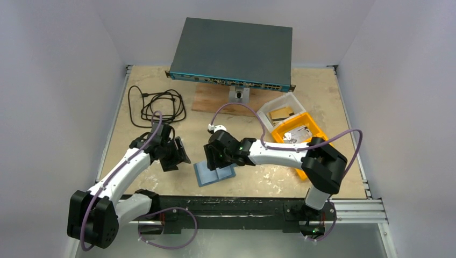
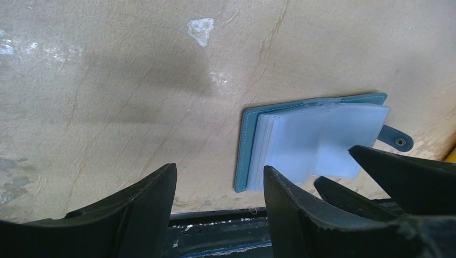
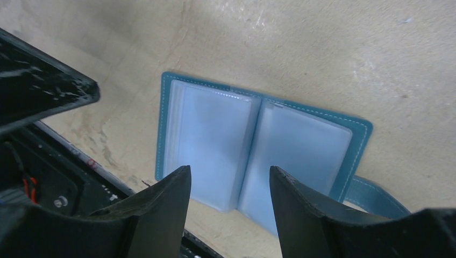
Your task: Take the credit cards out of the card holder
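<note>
A blue card holder [image 1: 206,179] lies spread out flat near the table's front edge, its strap with a snap [image 2: 400,142] pointing right. Its two inner sides carry pale translucent sleeves [image 3: 209,142]; no card can be made out in them. Over the holder hovers my right gripper, fingers apart and empty, with the sleeves visible beyond its fingers. To the left of the holder, above bare table, my left gripper is open with nothing between its fingers. In the left wrist view the right gripper's fingers [image 2: 392,169] hide part of the holder's right side.
At the right, a yellow tray [image 1: 321,130] and a white tray [image 1: 262,113] hold small items, a gold card [image 1: 280,114] among them. A coiled black cable [image 1: 180,112] lies back left. A rack device [image 1: 231,51] stands behind. Mid-table is clear.
</note>
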